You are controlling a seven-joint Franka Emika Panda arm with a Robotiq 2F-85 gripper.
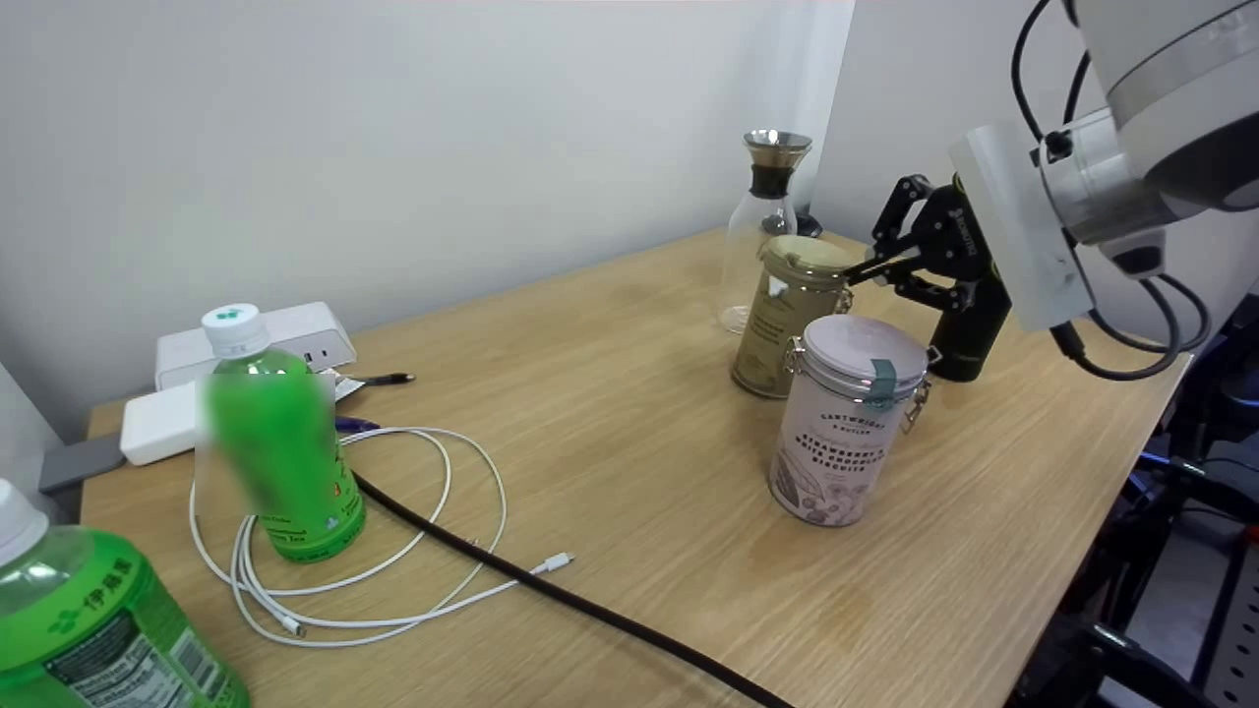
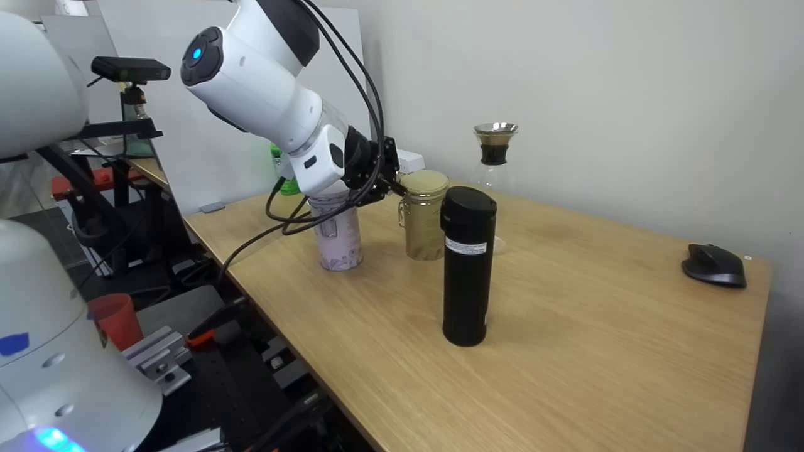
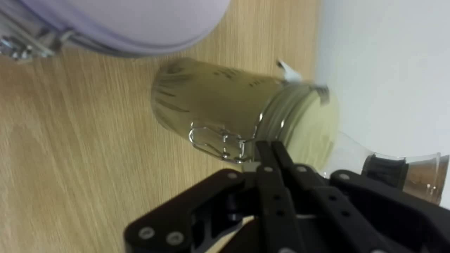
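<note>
A yellowish-tan canister (image 1: 779, 324) with a clip lid stands upright on the table. My gripper (image 1: 852, 278) is shut, its fingertips together at the canister's lid edge and clasp. The wrist view shows the closed fingers (image 3: 270, 162) in front of the lid rim of the tan canister (image 3: 219, 99), with nothing visible between them. Whether the tips press on the clasp or only sit in front of it I cannot tell. A pink canister (image 1: 850, 437) stands nearer the table's front edge, beside the tan one.
A glass carafe (image 1: 761, 236) stands close behind the tan canister, and a black flask (image 2: 467, 279) is near the gripper. Green bottles (image 1: 313, 507) and white cables (image 1: 502, 507) occupy the far left. Bare table (image 1: 590, 401) lies between.
</note>
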